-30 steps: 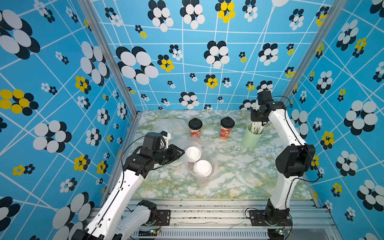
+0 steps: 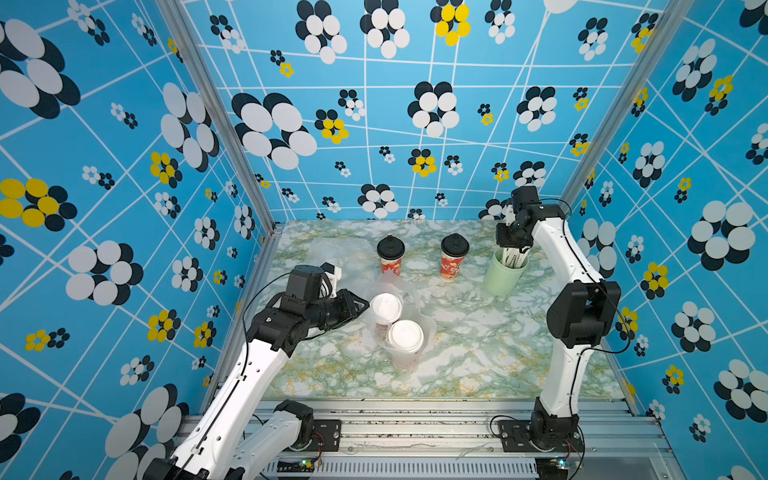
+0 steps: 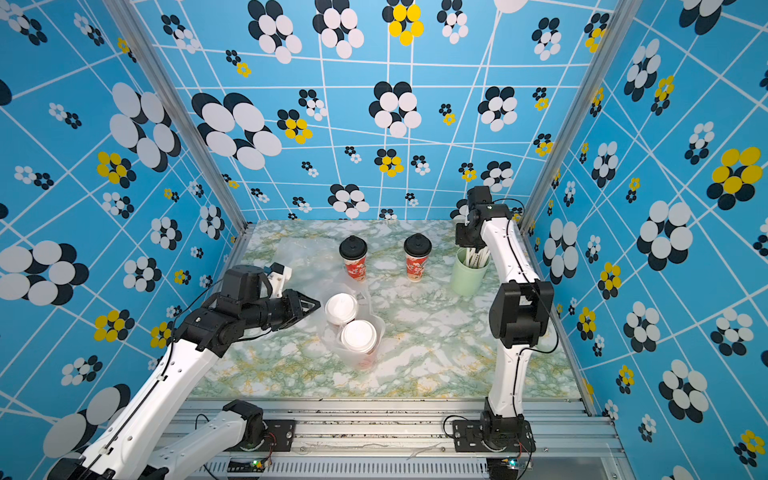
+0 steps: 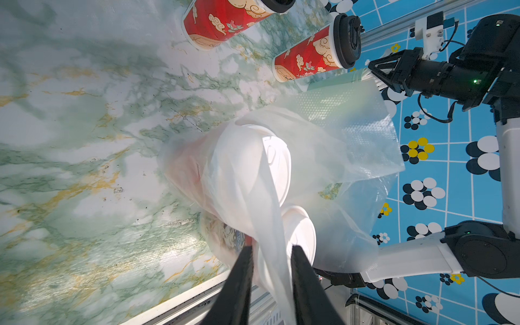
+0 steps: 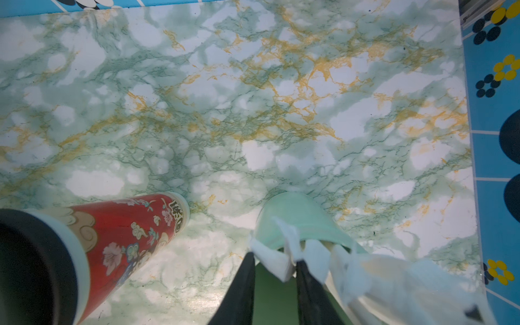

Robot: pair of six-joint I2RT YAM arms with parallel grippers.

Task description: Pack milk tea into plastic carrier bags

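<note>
A translucent plastic carrier bag point(image 4: 346, 135) holds two white-lidded cups point(image 2: 386, 308), standing side by side near the table's front. One strip of the bag runs between the fingers of my left gripper, which is shut on it. At the right, a pale green holder point(image 2: 505, 276) contains several white-wrapped straws point(image 5: 390, 287). My right gripper is right above this holder, its fingers a little apart around a white wrapper end point(image 5: 281, 260); whether they grip it is unclear.
Two red cups with black lids, one point(image 2: 390, 254) left and one point(image 2: 453, 254) right, stand at the back. Another clear bag point(image 2: 340, 252) appears to lie flat at the back left. The marble table's front right is free.
My right gripper has moved down and slightly left toward the straws. The left arm, the bag and the cups have stayed put.
</note>
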